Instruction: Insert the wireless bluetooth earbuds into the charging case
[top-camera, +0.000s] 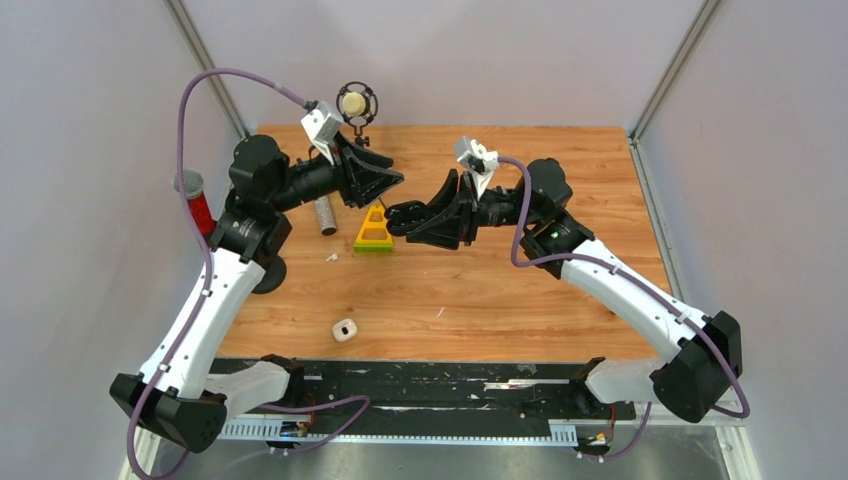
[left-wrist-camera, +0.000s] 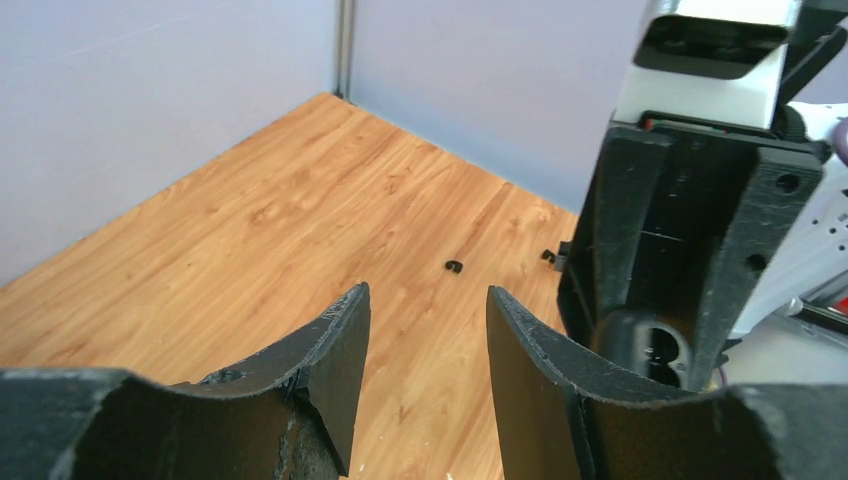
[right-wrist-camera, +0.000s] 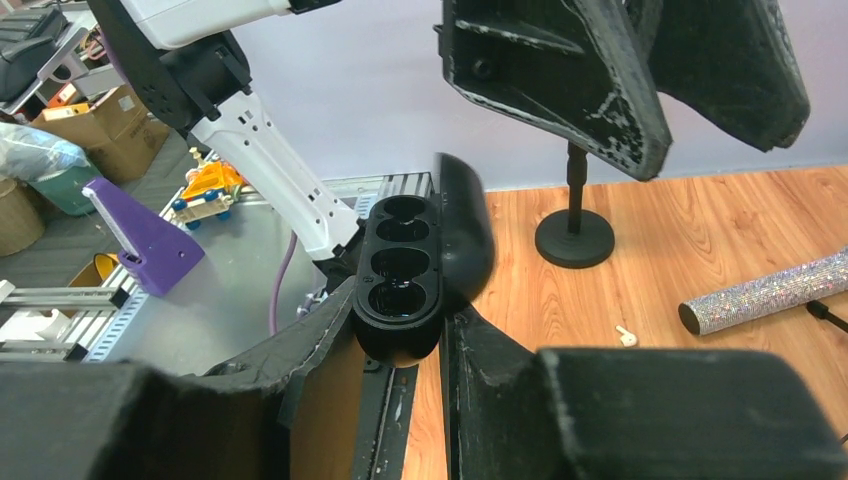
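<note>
A black charging case (right-wrist-camera: 395, 310) with its lid (right-wrist-camera: 465, 235) swung open is held in my right gripper, which is shut on its lower end. Several round recesses show on its inner face, dark, with no earbud visible in them. In the top view the case (top-camera: 403, 220) hangs above the table between the arms. My left gripper has its fingers parted, bare table showing between them; it is up and left of the case, not touching it. A small white earbud-like piece (right-wrist-camera: 626, 336) lies on the table.
Behind the grippers stand a yellow triangular piece (top-camera: 374, 235), a glittery cylinder (top-camera: 325, 216) and a microphone (top-camera: 356, 105) on a stand. A small white square item (top-camera: 344, 330) lies at the front left. The table's right side is mostly clear.
</note>
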